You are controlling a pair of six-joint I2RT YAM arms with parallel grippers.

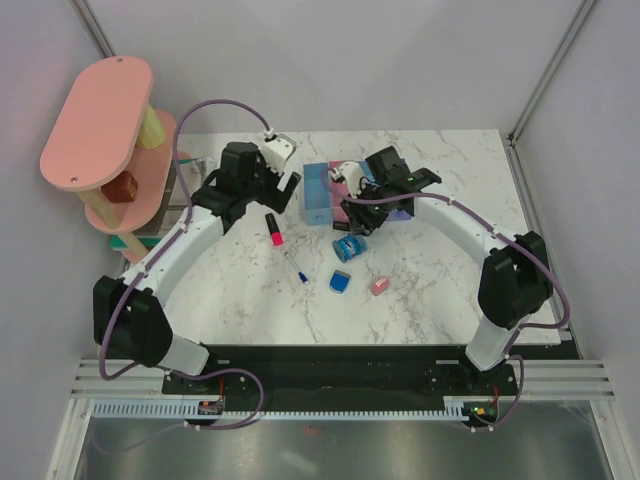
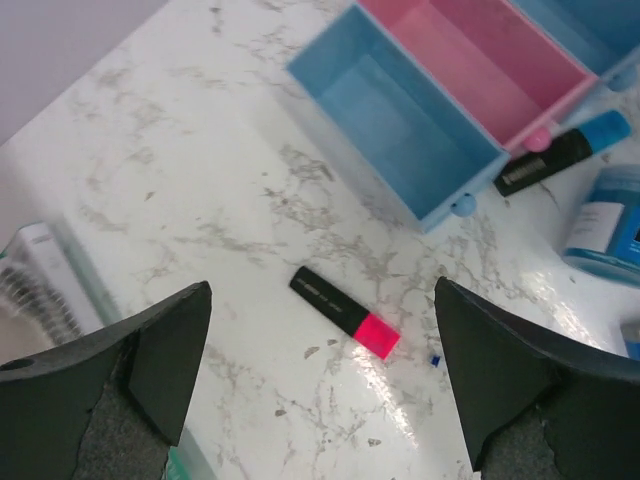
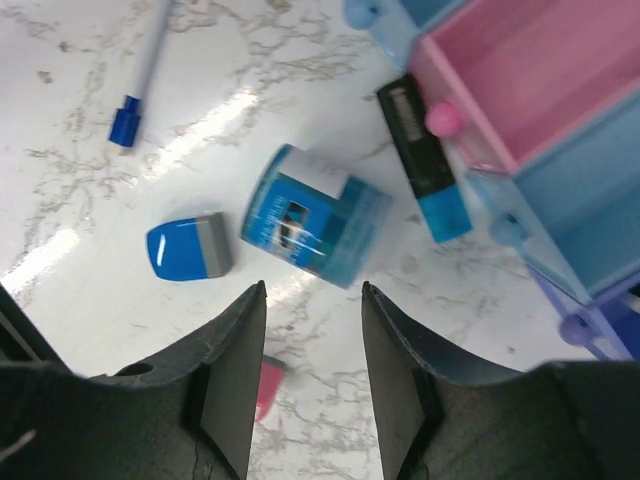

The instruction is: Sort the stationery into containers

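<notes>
My left gripper [image 1: 274,190] is open, raised left of the row of blue and pink bins [image 2: 395,125], above a black-and-pink marker [image 2: 340,310]. My right gripper [image 1: 356,225] is part open with nothing between its fingers, just over a blue cylindrical item [image 3: 315,215] in front of the bins. A black marker with a blue end [image 3: 415,150] lies against the bins. A white pen with a blue cap [image 1: 295,268], a blue block [image 3: 188,248] and a pink block [image 1: 380,286] lie on the marble table.
A pink tiered shelf [image 1: 95,120] stands at the far left, beside a tray with green edges [image 2: 75,280]. The front and right of the table [image 1: 470,300] are mostly clear.
</notes>
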